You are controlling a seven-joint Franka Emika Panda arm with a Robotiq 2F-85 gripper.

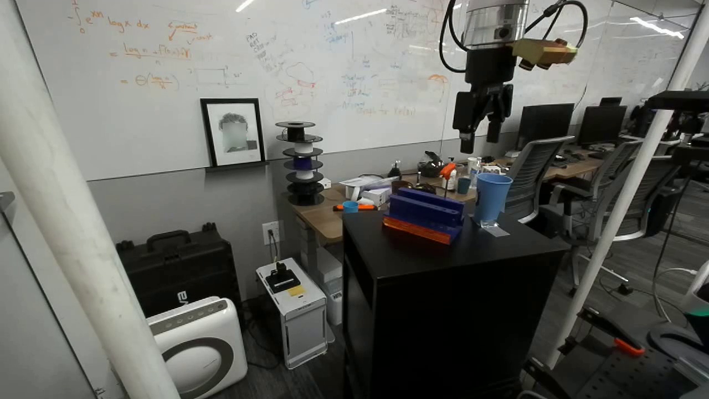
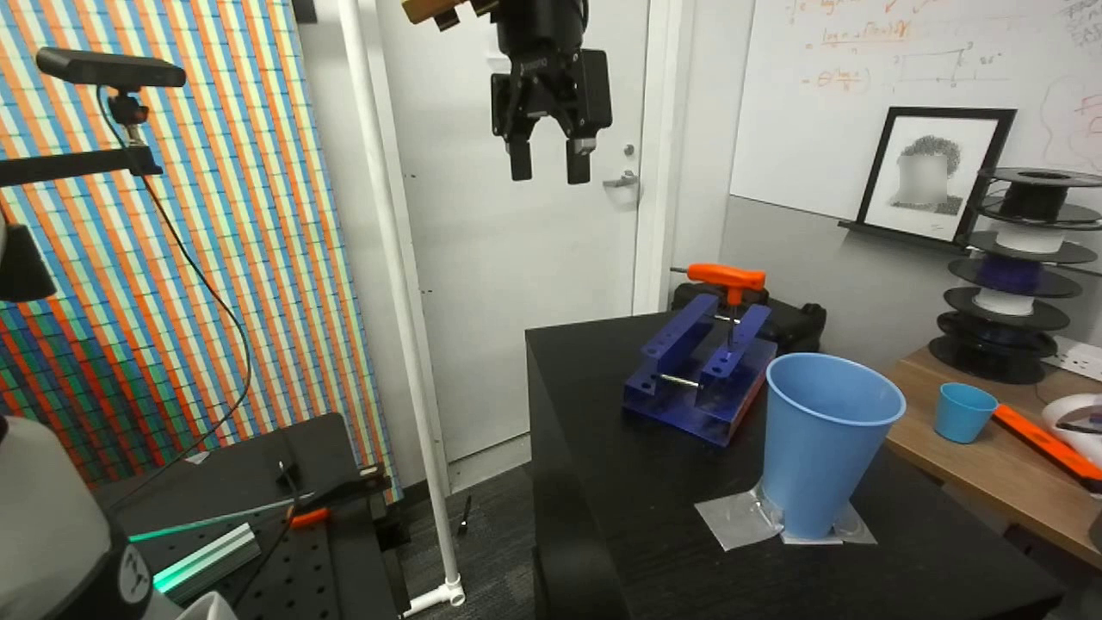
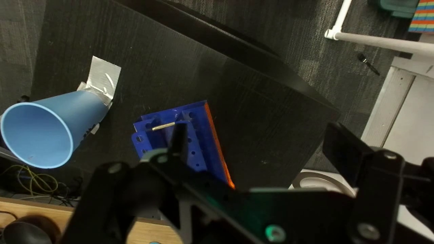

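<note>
High above the black cabinet, my gripper hangs pointing down, open, with nothing between its fingers. A blue stand with an orange edge lies on the cabinet top. From it rises a tool with an orange T-shaped handle, its thin shaft down through a hole in one of the stand's rails. Next to the stand, a tall blue cup stands upright and empty, its foot taped down. In the wrist view, the stand is partly behind one finger, and the orange handle is hidden.
Bare cabinet top lies beside the stand, ending at a sharp edge. A wooden desk behind holds a small blue cup and stacked spools. White poles frame the space.
</note>
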